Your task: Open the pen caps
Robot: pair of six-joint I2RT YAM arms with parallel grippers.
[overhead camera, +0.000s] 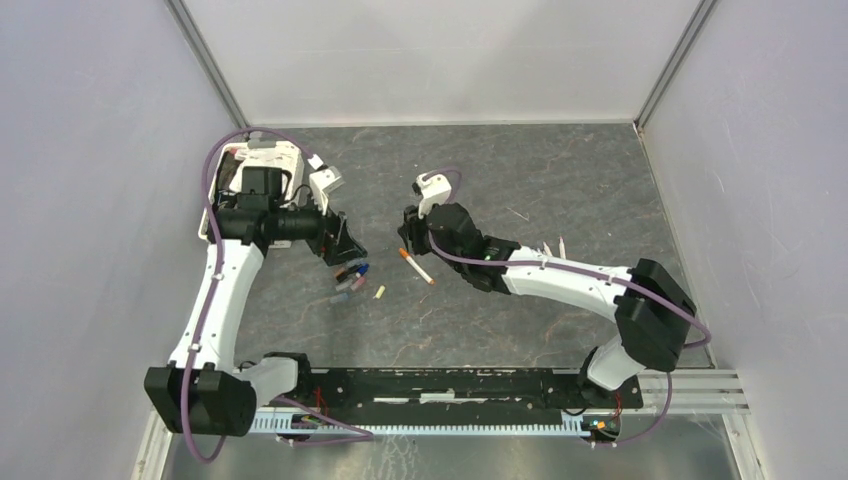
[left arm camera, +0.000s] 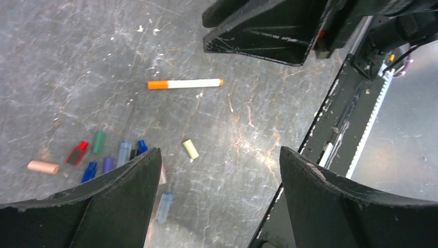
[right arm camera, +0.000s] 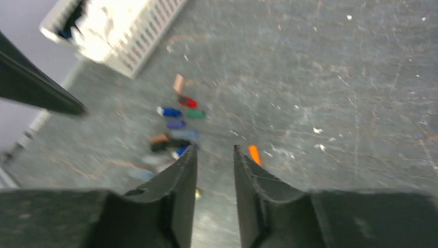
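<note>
One white marker [overhead camera: 417,267] with an orange end lies on the dark tabletop between the arms. Its orange end points left in the left wrist view, where the whole marker [left arm camera: 192,83] shows. My left gripper is open above the table with nothing between its fingers; from the top it stands left of the marker. Just above the marker's orange end is my right gripper [overhead camera: 408,240]. There is a gap between its fingers in the right wrist view, and they are empty. Several loose caps, among them a green one [left arm camera: 98,142] and a red one [left arm camera: 77,153], lie scattered below the left gripper.
A white basket [overhead camera: 296,165] with things inside stands at the back left, partly behind the left arm. Several white pens [overhead camera: 562,247] lie beyond the right forearm. A small yellow piece [overhead camera: 380,292] rests apart from the caps. The back middle of the table is clear.
</note>
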